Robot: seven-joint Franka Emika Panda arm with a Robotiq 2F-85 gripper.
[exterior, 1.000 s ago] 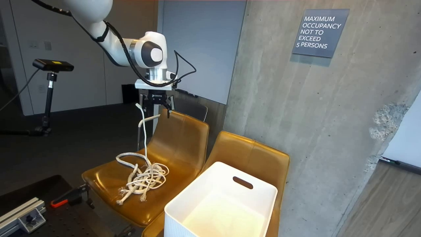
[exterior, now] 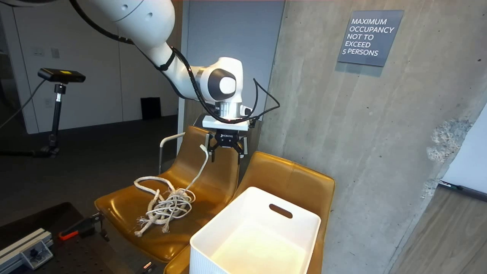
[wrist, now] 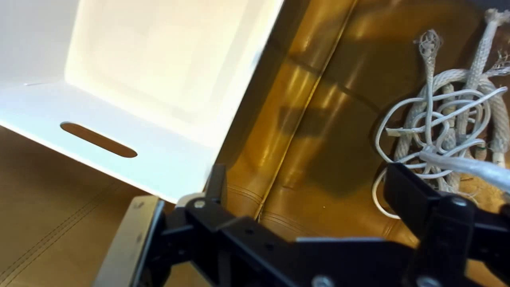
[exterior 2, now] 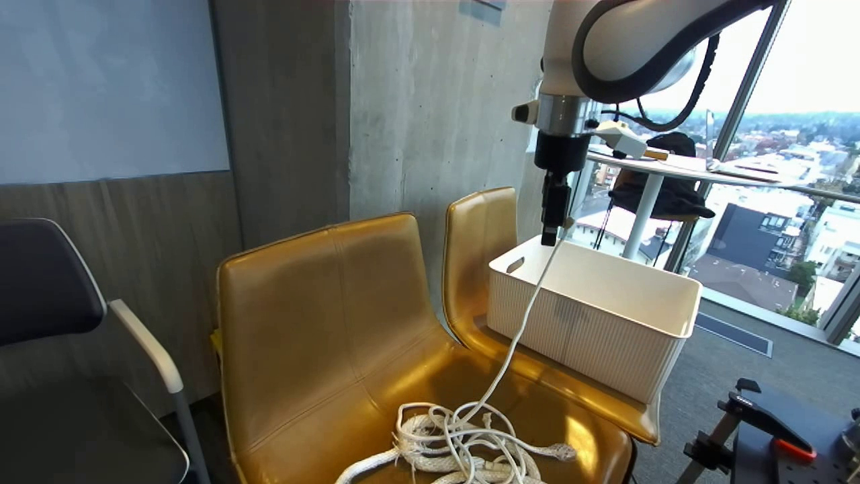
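My gripper (exterior: 226,158) hangs above the two tan chairs, its fingers open and the gap between its fingers empty in the wrist view. A taut white cord (exterior 2: 516,343) rises from a tangled pile of rope (exterior: 171,205) on one chair seat. Its upper end sits against the outer side of one finger, not between the two; what keeps it there cannot be told. In the wrist view the cord (wrist: 471,168) passes outside the right finger (wrist: 406,191). The white bin (wrist: 157,103) lies to the left there and looks empty.
The bin stands on the neighbouring tan chair (exterior: 292,176); the chair backs rise close to the gripper. A concrete wall (exterior: 365,160) is behind. A dark table with a red-and-black clamp (exterior: 77,230) is at the front left, near a camera on a stand (exterior: 61,75).
My gripper has moved right and somewhat lower, towards the bin. The raised cord went with it and now leans right instead of standing nearly upright. The pile and bin look unmoved.
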